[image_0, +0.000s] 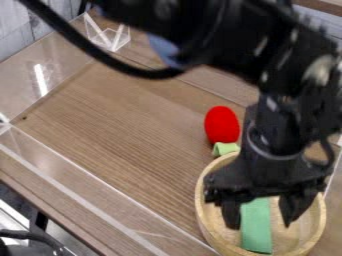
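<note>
My black gripper (263, 205) is low over a pale wooden bowl (213, 224), its open fingers reaching down into the bowl above a green bar (257, 231) lying there. The gripper hides much of the bar and the bowl's back part. A red object (222, 125) with a light green part (225, 149) lies just behind the bowl, left of the gripper.
The wooden table (107, 140) is clear to the left and middle. A clear angular plastic item (110, 34) stands at the back left, and something blue (163, 48) is partly hidden by the arm. The table edge runs along the lower left.
</note>
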